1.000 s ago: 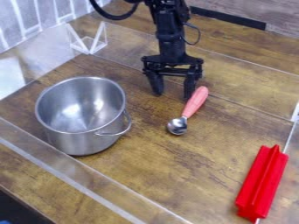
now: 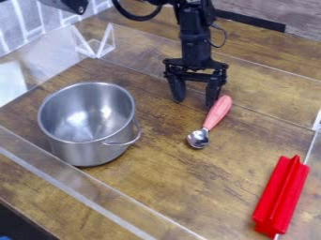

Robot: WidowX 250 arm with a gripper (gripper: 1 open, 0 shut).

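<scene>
My black gripper [image 2: 196,82] reaches down from the top centre to the wooden table, its fingers open and low over the surface. Just right of and in front of it lies a spoon with a pink handle [image 2: 217,112] and a silver bowl end [image 2: 198,138] pointing toward the front. The right fingers are close to the handle's far end; whether they touch it I cannot tell.
A steel pot [image 2: 86,125] stands at the left. A red tray-like object [image 2: 281,195] lies at the front right. A white object [image 2: 94,42] is at the back left. The table's middle front is clear.
The spoon has shifted slightly rightward and toward the front. My gripper has moved a little, staying open above the table.
</scene>
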